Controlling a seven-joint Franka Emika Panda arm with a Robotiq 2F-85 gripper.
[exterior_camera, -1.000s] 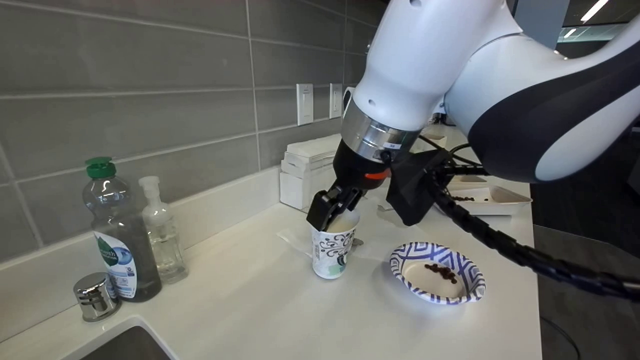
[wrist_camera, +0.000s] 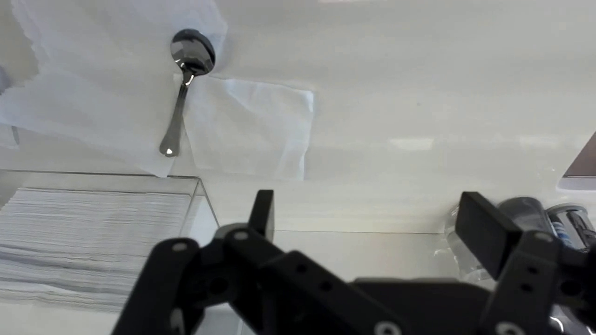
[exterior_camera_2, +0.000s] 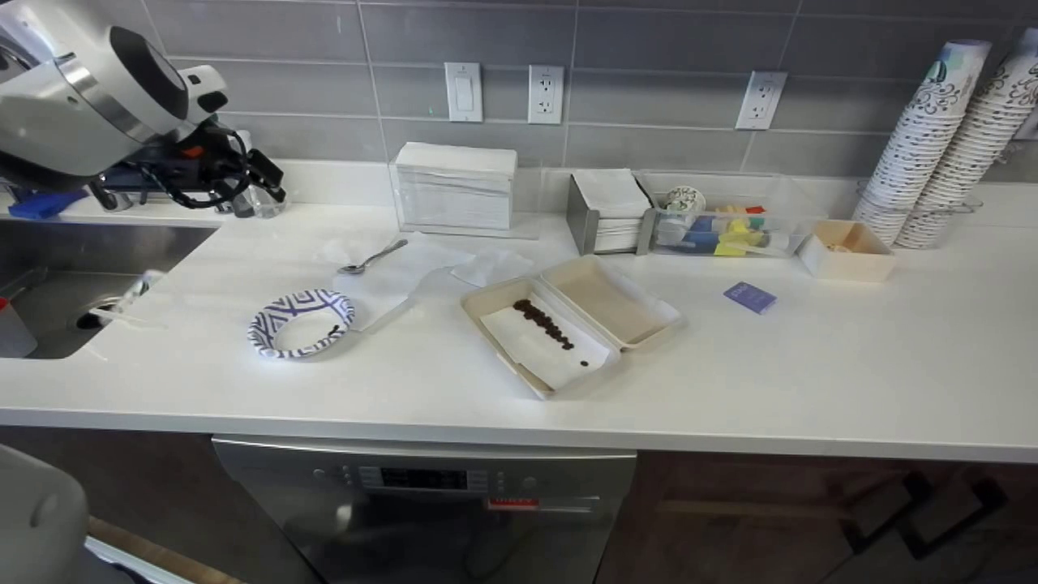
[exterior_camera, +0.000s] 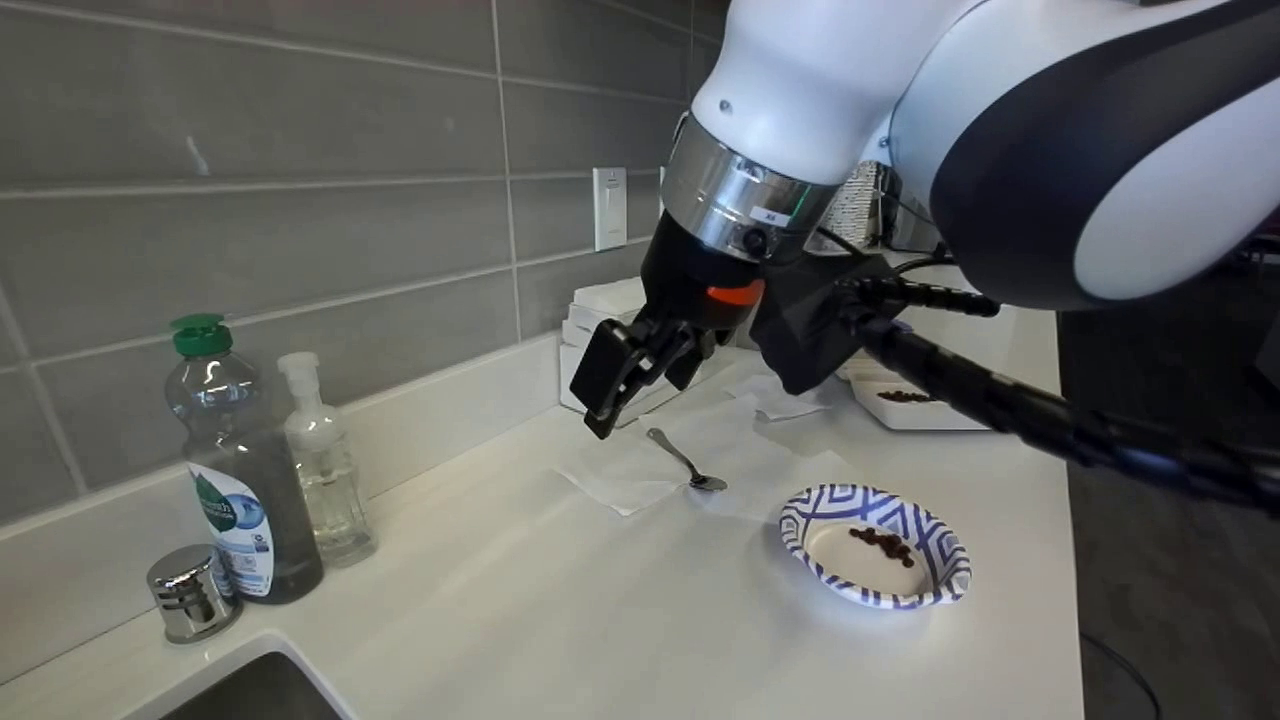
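My gripper (exterior_camera: 642, 384) is open, above the counter near the back wall. Its fingers stand wide apart in the wrist view, with nothing between them. A metal spoon (wrist_camera: 177, 114) (exterior_camera: 681, 456) lies on thin white paper (wrist_camera: 251, 125), below and to one side of the gripper. Closer to the counter's front, a blue-and-white patterned bowl (exterior_camera: 806, 510) (exterior_camera_2: 275, 316) holds some small dark pieces (exterior_camera: 884, 545). The paper cup from the earlier frame cannot be made out beside the gripper. By the sink's edge is a blurred whitish shape (exterior_camera_2: 144, 283); I cannot tell what it is.
A clear napkin holder (exterior_camera_2: 452, 195) stands against the wall. Green-capped dish soap (exterior_camera: 246, 480) and a pump bottle (exterior_camera: 324, 480) stand near the sink (exterior_camera_2: 44, 261). An open takeout box (exterior_camera_2: 506, 355) holds dark pieces. Cup stacks (exterior_camera_2: 924, 136) rise at far right. Counter right of the box is mostly clear.
A second ago a patterned paper cup was at my gripper's fingers above the counter; now it is gone from there. The gripper has risen and shifted slightly toward the wall.
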